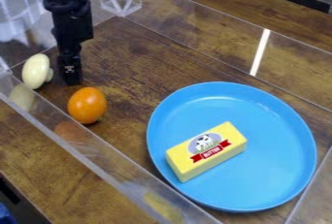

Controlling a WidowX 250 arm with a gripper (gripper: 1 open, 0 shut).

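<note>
My dark gripper [69,71] reaches down at the upper left, its fingertips low on the wooden surface just right of a pale egg-shaped object [37,71]; it stands open, as far as the dark fingers show. An orange ball-like object [87,106] lies below and right of the gripper, apart from it. A yellow butter box [205,152] rests on a blue plate [247,114] at the lower right.
Clear transparent walls edge the wooden work surface [169,58] along the left and front. The middle and back of the surface are bare, with a bright white strip [261,48] on the clear wall behind at the right.
</note>
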